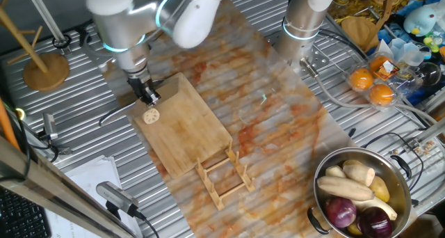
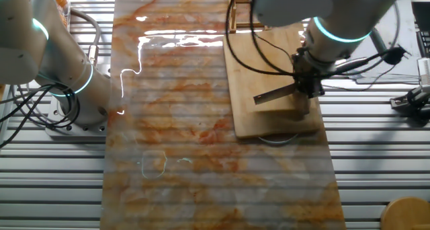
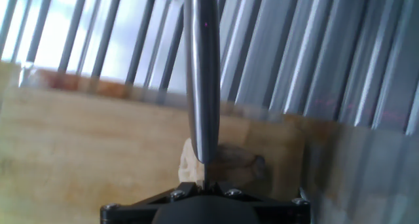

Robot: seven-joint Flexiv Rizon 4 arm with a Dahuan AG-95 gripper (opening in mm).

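My gripper (image 1: 148, 97) is shut on a knife above the far left end of the wooden cutting board (image 1: 184, 130). The knife's curved handle (image 3: 203, 73) sticks out past the board's edge in the wrist view. Its flat blade (image 2: 274, 95) reaches the other way, over the board, in exterior view 2. A pale lotus root piece (image 1: 151, 115), its cut face showing holes, lies on the board just below the gripper. Beside the knife, part of the same lotus root (image 3: 188, 164) shows in the wrist view. Whether the blade touches it, I cannot tell.
A small wooden rack (image 1: 226, 179) stands against the board's near end. A steel pot (image 1: 321, 189) of vegetables is at the lower right, and oranges (image 1: 361, 78) in clear packaging lie at the upper right. The marbled sheet (image 1: 278, 127) right of the board is largely clear.
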